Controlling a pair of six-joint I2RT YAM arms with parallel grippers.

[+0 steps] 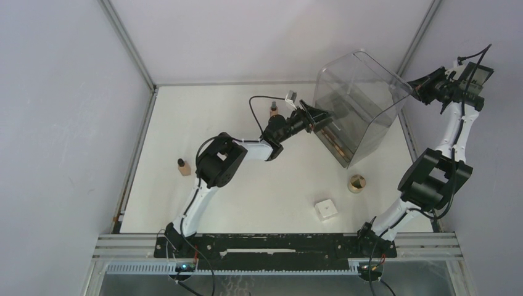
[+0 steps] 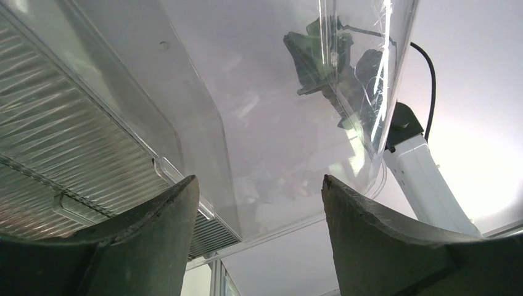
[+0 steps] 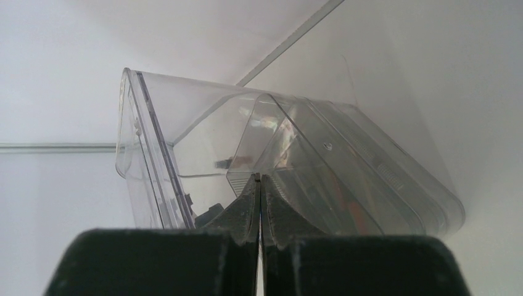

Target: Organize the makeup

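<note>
A clear acrylic makeup organizer (image 1: 370, 80) stands at the back right. My left gripper (image 1: 322, 120) is at its front left side; in the left wrist view its fingertips (image 2: 192, 185) are apart against clear plastic (image 2: 259, 123), and whether they grip it is unclear. My right gripper (image 1: 416, 89) is at the organizer's right upper edge, shut with nothing visible between its fingers, facing the clear panels (image 3: 327, 160). Foundation bottles stand behind the left arm (image 1: 274, 110) and at the left (image 1: 184, 167).
A round gold-rimmed container (image 1: 356, 183) and a white square item (image 1: 326, 209) stand at the front right. The left and middle of the table have free room. Walls border the table closely at back and right.
</note>
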